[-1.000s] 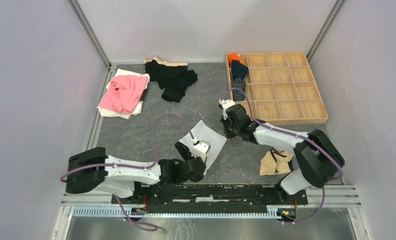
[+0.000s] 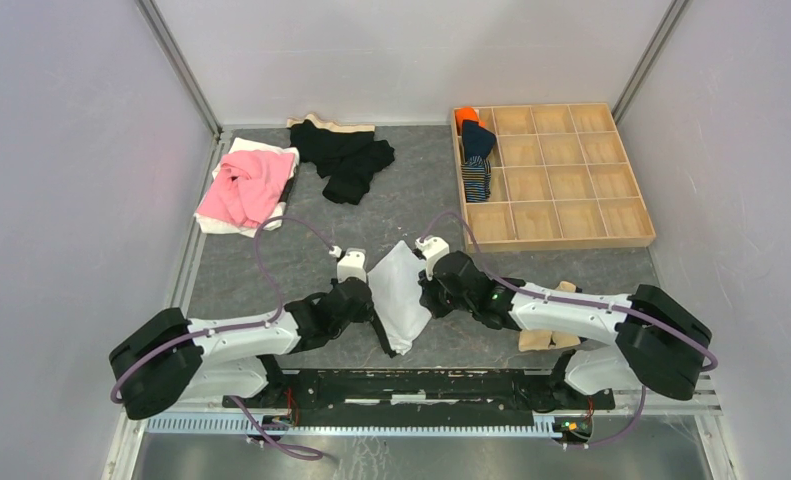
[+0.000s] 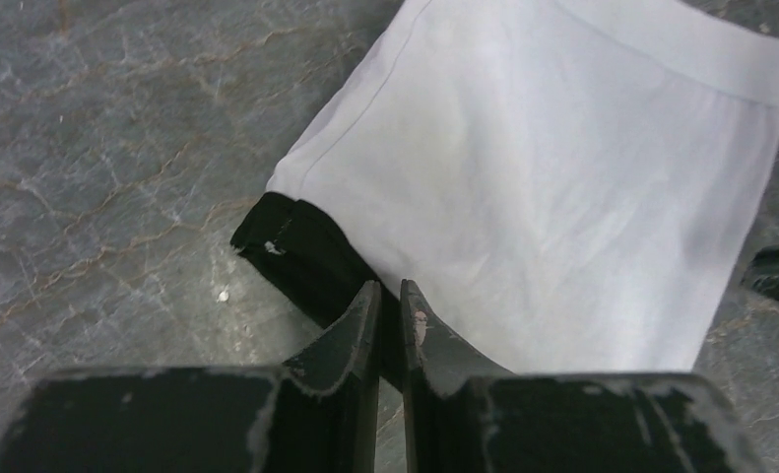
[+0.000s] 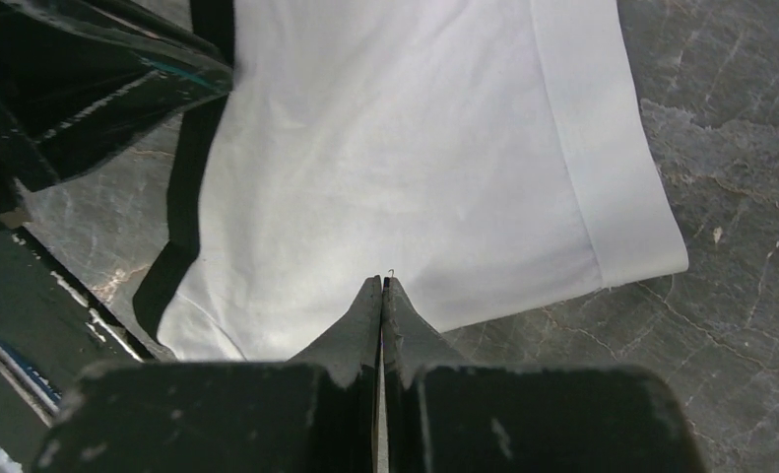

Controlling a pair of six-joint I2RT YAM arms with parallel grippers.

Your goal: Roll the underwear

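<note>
White underwear [image 2: 399, 295] lies flat on the grey table between my arms. Its black waistband [image 3: 311, 251] runs along one edge. My left gripper is at this band, its fingertips slightly parted; the dark band shows behind the narrow gap, and I see no cloth clearly pinched. In the right wrist view, my right gripper is shut at the lower edge of the white cloth [image 4: 395, 168], with no cloth visible between its fingers. From above, both grippers hide parts of the underwear's sides.
A wooden compartment box [image 2: 561, 243] stands at the back right, with rolled items in its left column. Black clothing [image 2: 346, 160] and a pink and white pile [image 2: 246, 190] lie at the back left. Beige cloth [image 2: 538, 339] sits under the right arm.
The left gripper has moved left and back from the underwear's front to its left side. My right gripper has come forward and left to its right side.
</note>
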